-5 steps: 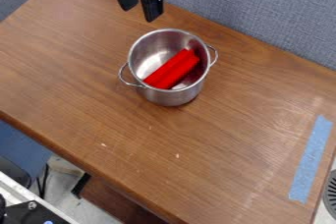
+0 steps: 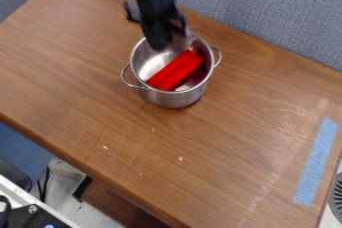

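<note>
A steel pot (image 2: 187,90) with two side handles sits on the wooden table (image 2: 94,122). A red elongated object (image 2: 174,70) lies inside it. The dark gripper (image 2: 158,34) is blurred over the pot's back rim; whether it is open or shut cannot be made out.
A strip of blue tape (image 2: 315,162) runs along the table's right side. A blue-grey wall borders the back right. The left and front of the table are clear.
About a second ago the gripper was behind the pot near the top edge. It came down toward the pot, and now sits slightly lower and blurred. The pot looks unmoved.
</note>
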